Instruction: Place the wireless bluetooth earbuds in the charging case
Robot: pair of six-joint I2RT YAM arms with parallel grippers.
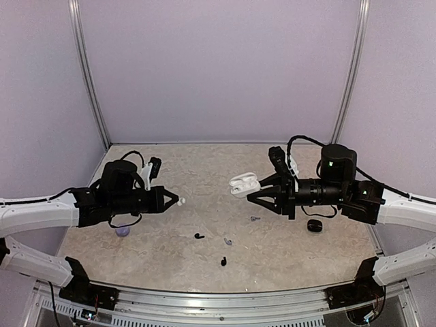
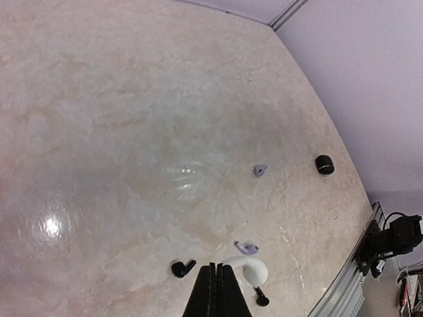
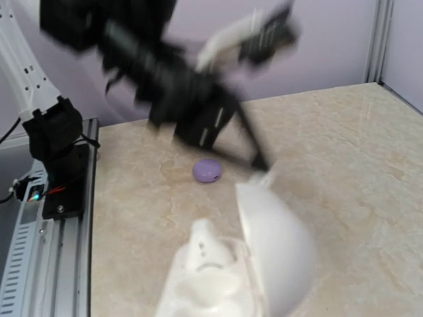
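My left gripper [image 1: 176,199] is shut on a white earbud [image 1: 181,201], held by one end and sticking out past the fingertips. In the left wrist view the rounded head of this white earbud [image 2: 255,271] shows beside the closed tips. On the right, my right gripper [image 1: 253,192] is shut on the white charging case [image 1: 243,182], its lid raised, above the table. The right wrist view shows the case's open lid [image 3: 277,244] and a white raised piece [image 3: 203,247] in one slot, too blurred to tell surely as an earbud. A clear gap separates earbud and case.
Black earbuds [image 1: 199,236] and purple earbuds [image 1: 228,241] lie loose on the table between the arms. A purple case [image 1: 122,231] sits at the left, a black case [image 1: 315,225] at the right. The back of the table is clear.
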